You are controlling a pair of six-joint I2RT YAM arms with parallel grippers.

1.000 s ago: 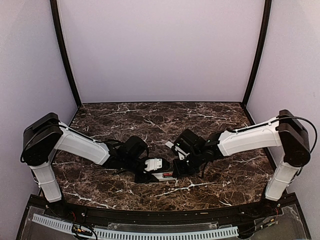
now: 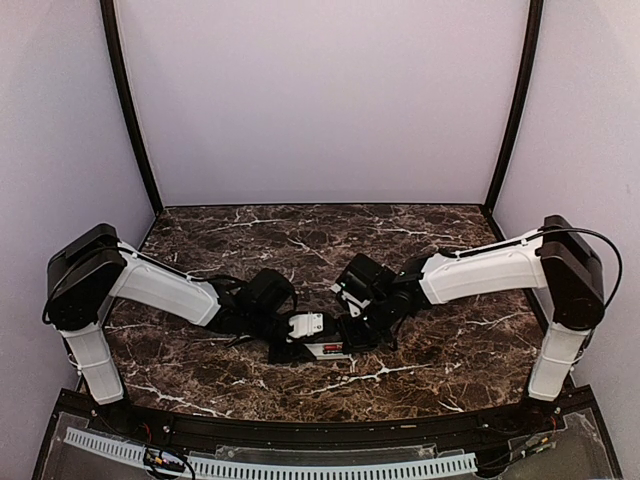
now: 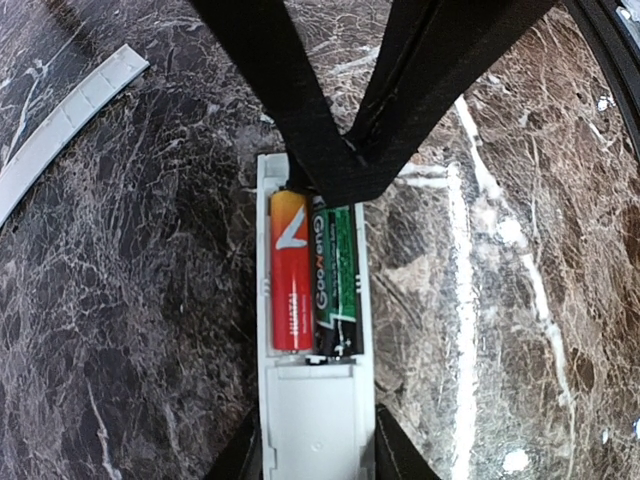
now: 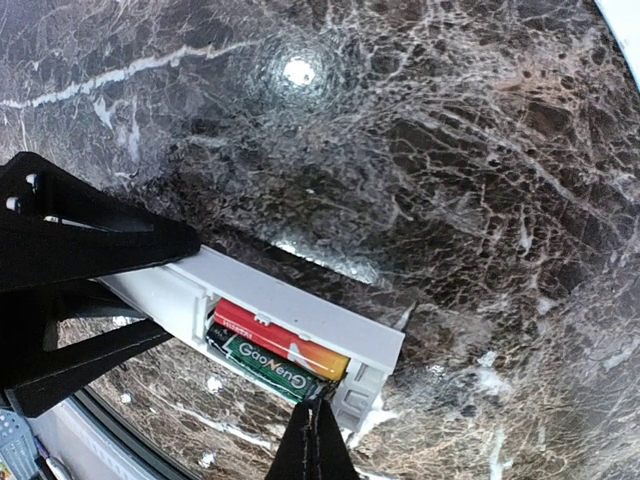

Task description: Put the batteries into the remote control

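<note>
The white remote (image 3: pixel 315 410) is held by my left gripper (image 2: pixel 300 346), shut on its lower part, as the left wrist view shows. Its open compartment holds a red-orange battery and a green-black battery side by side, also seen in the right wrist view. My right gripper (image 2: pixel 355 340) is shut, its dark fingertips (image 4: pixel 310 430) at the end of the compartment by the batteries' ends, pressed close over the green battery's end, with nothing seen between them.
A pale strip (image 3: pixel 75 125), likely the cover, lies on the marble table (image 2: pixel 230 390) beside the remote. The table around the arms is clear; walls stand at back and sides.
The right arm has shifted slightly left and up in the top view, its fingers staying at the compartment. The left arm has barely moved.
</note>
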